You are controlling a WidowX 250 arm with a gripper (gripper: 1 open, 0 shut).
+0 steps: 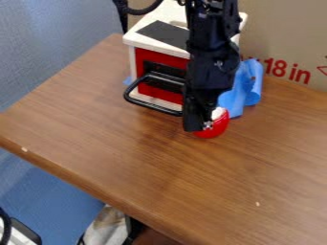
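Observation:
My black gripper hangs low over the table in front of a red-and-white box with a black handle. A red round object with some white on it sits on the table just right of and partly behind the gripper. A blue object lies behind it. Whether the fingers are open or shut cannot be made out.
The wooden table is clear at the front and left. A cardboard wall with red print stands behind. Blue floor shows past the left edge.

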